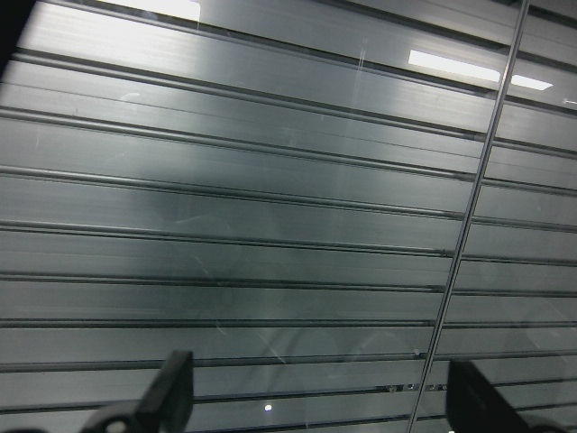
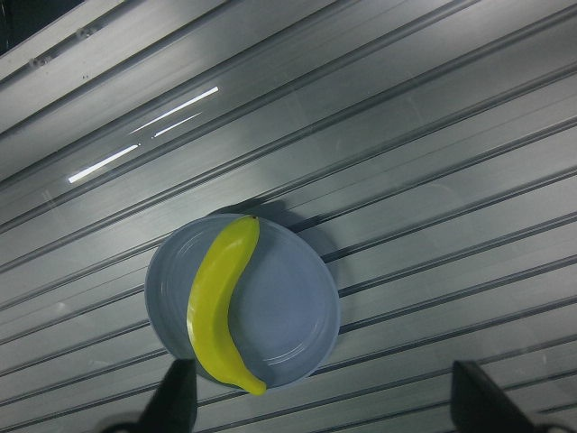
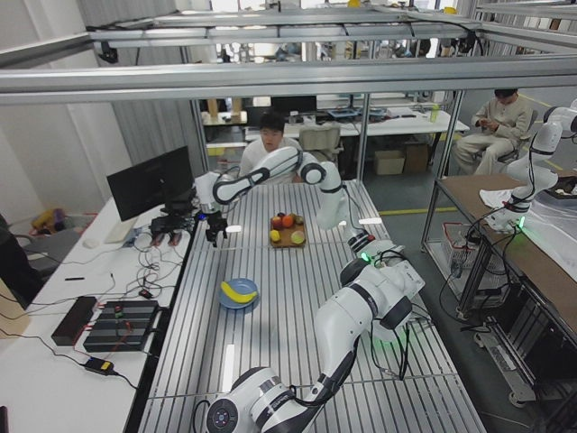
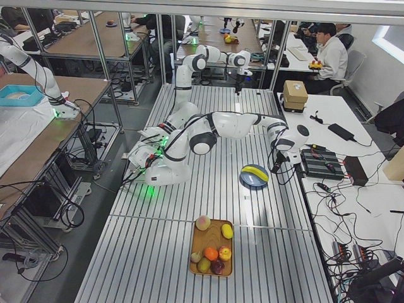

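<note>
A yellow banana point(image 2: 216, 298) lies in a blue plate point(image 2: 288, 307) on the slatted metal table point(image 3: 270, 361). My right gripper point(image 3: 216, 236) is raised near the table's edge; its wrist view looks down on plate and banana, with fingertips wide apart and nothing between. My left gripper shows in its wrist view point(image 1: 315, 397) as two separated fingertips over bare slats, open and empty. In the camera right view it hangs at the far end point(image 4: 238, 87).
A wooden tray point(image 4: 199, 240) of several fruits stands beyond the plate. Desks with a monitor point(image 3: 144, 185), cables and black boxes run along one side. A seated person point(image 3: 266, 153) is at the table's end. Much of the table is bare.
</note>
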